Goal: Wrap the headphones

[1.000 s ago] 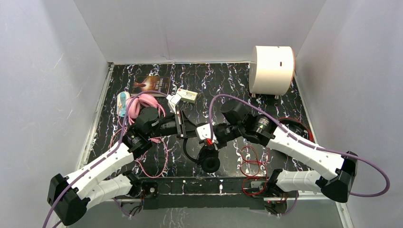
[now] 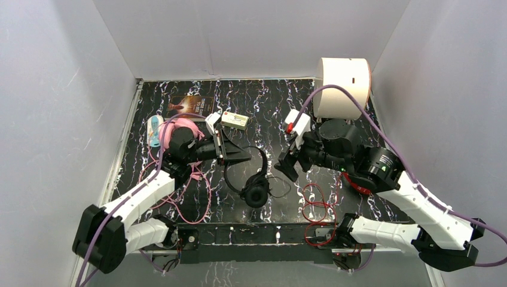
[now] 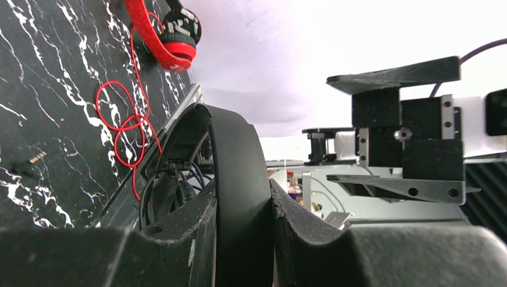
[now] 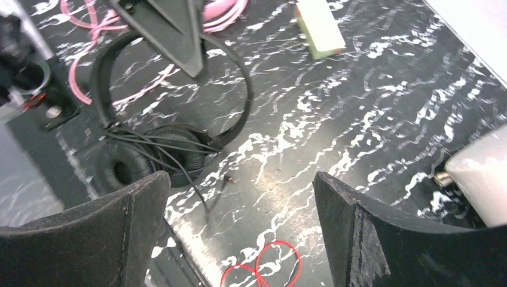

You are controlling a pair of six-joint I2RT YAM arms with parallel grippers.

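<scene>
The black headphones [image 2: 256,192] hang in the air, held by the headband, earcups lowest, toward the front of the table. My left gripper is shut on the headband [image 3: 238,167], with a finger against each face of it. Across the gap between the earcups, in the right wrist view, thin black cable [image 4: 164,142] lies in a few turns, and a loose length of it hangs below. To the right of the headphones, apart from them, my right gripper stands open with nothing between its fingers.
Pink headphones [image 2: 186,124] with trailing pink cable lie at the left. Red headphones [image 3: 161,42] rest at the right, their red cable [image 2: 317,209] looped nearby. A small box [image 2: 235,120], a book [image 2: 191,106] and a white cylinder [image 2: 342,88] stand farther back. The centre back is clear.
My right gripper has drawn away from the headphones to the right and a little back. A thin cable loop now shows beside the earcups. The left arm and headphones have shifted slightly.
</scene>
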